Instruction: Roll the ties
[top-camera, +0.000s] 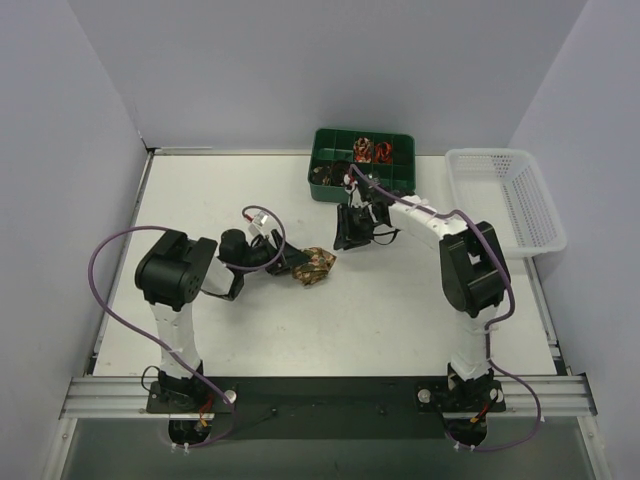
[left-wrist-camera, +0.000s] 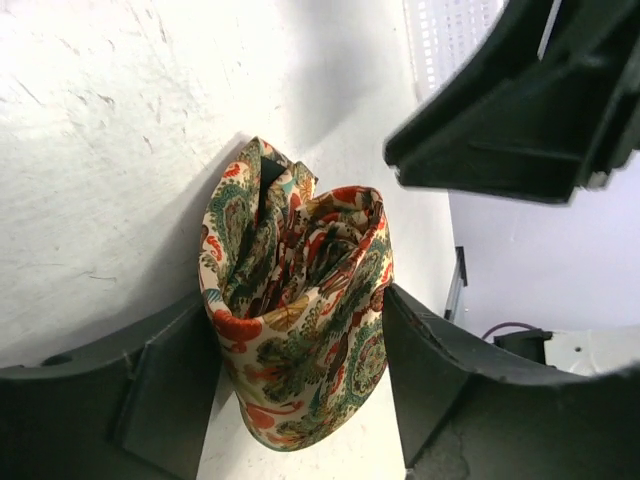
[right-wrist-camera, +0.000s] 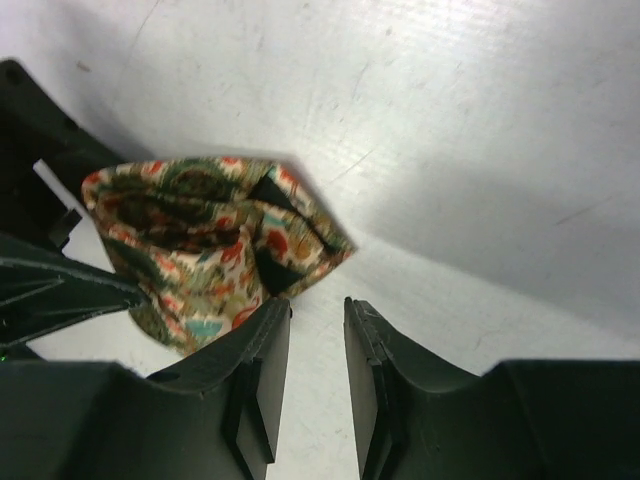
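Note:
A floral tie (top-camera: 315, 266), rolled into a loose bundle with red, green and cream patterns, sits on the white table. In the left wrist view the bundle (left-wrist-camera: 300, 290) shows folded layers and a dark gap at its top. My left gripper is part open, one finger on each side of the tie, close against it. From the right wrist view, the tie (right-wrist-camera: 215, 240) has a loose end sticking out towards my right gripper. That gripper is open and empty, just clear of the tie on its right.
Behind the arms stands a green divided box (top-camera: 320, 150) holding several rolled ties (top-camera: 363, 150). An empty white basket (top-camera: 505, 200) is at the right. The front of the table (top-camera: 330, 335) is bare.

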